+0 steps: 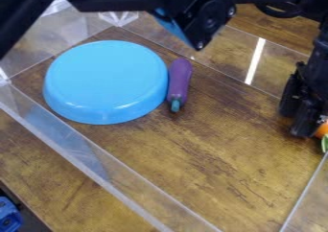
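The black gripper is at the right edge, low over the wooden surface, beside an orange item with some green below it, partly hidden and cut off by the frame. I cannot tell whether its fingers are open or shut. A purple eggplant-like object lies next to an upturned blue round dish or lid at the upper left.
Clear plastic walls surround the wooden surface; its middle and lower part are clear. A blue object sits at the lower left corner, outside the wall. The arm spans the top and right of the view.
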